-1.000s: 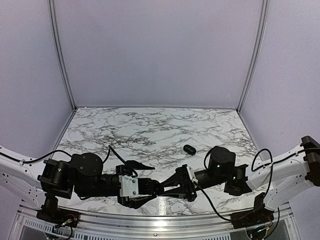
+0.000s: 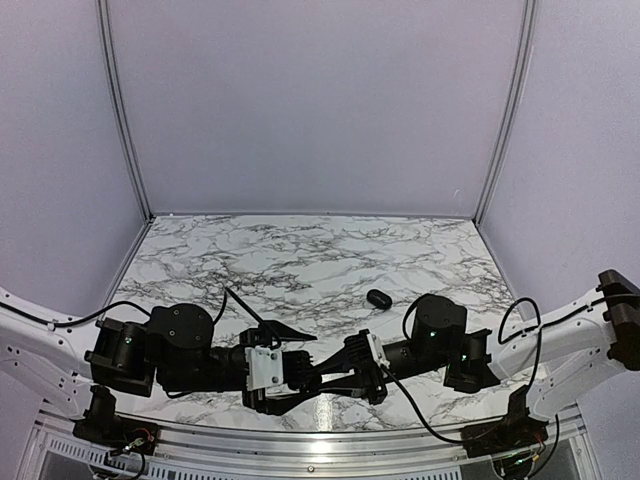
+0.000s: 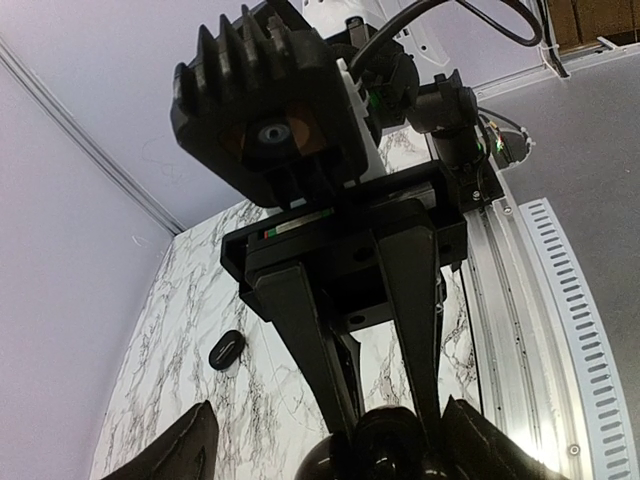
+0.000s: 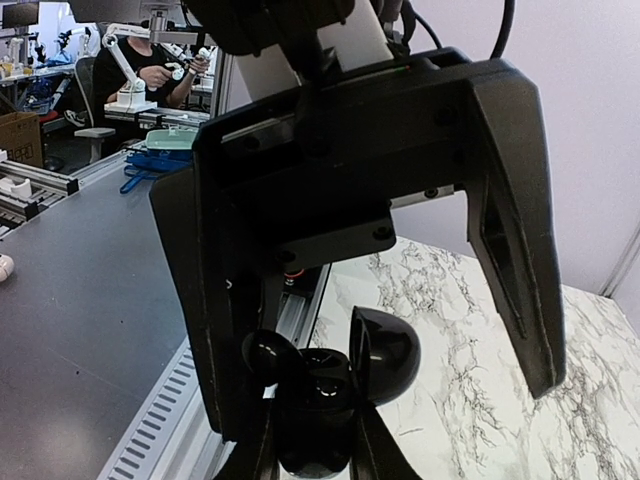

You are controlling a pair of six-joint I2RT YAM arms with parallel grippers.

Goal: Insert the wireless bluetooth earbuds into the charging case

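My right gripper is shut on a glossy black charging case [image 4: 314,425], seen at the bottom of the right wrist view. A curved, hollow black shell [image 4: 392,352] flares from one side of it, and a smaller rounded black piece [image 4: 268,356] stands at the other. My left gripper [image 2: 303,372] is part open, one finger [image 4: 222,370] close beside the rounded piece and the other [image 4: 528,330] well clear. In the left wrist view, the right gripper's fingers [image 3: 412,320] reach down to the glossy black parts. Whether an earbud sits in its slot I cannot tell.
A separate black oval piece [image 2: 379,299] lies on the marbled table [image 2: 250,260], apart from both arms. The table's far part is otherwise clear. A metal rail [image 2: 310,447] runs along the front edge, just beyond the two grippers.
The left arm has shifted slightly to the right, and the right arm a touch to the left. The oval piece on the table has stayed in place.
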